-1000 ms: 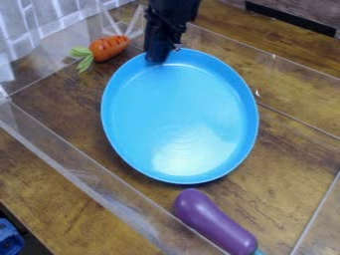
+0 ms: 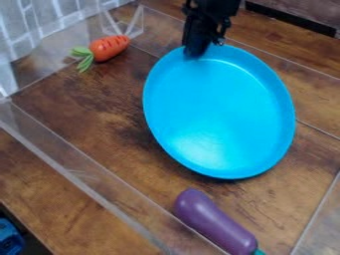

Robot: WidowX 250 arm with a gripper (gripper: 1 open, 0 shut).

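A large blue oval plate fills the middle of the wooden surface. My black gripper is at its far rim, fingers low over or on that edge; it looks shut, and whether the rim is between the fingers is hidden. An orange toy carrot with green leaves lies to the left of the gripper. A purple toy eggplant lies at the near side, below the plate.
Clear plastic walls border the wooden floor. A white ribbed item stands at the back left. Bare wood shows left and right of the plate.
The plate has shifted to the right, by a noticeable amount, and my gripper has moved right along with its far rim. The carrot and eggplant look unmoved.
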